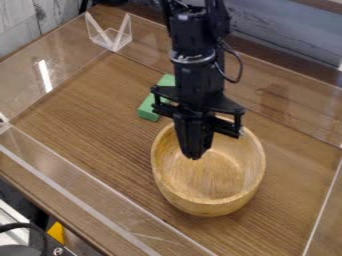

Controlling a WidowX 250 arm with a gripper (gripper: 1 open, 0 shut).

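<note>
My gripper (197,136) hangs from the black arm over the back part of a wooden bowl (209,190), pointing down, with nothing visible between its fingers; it looks shut. A green block (156,103) lies on the table behind and left of the bowl, partly hidden by the arm.
The wooden table (67,120) has free room to the left and right of the bowl. A clear plastic object (110,30) stands at the back left. Dark cables and hardware with some yellow lie at the bottom left corner.
</note>
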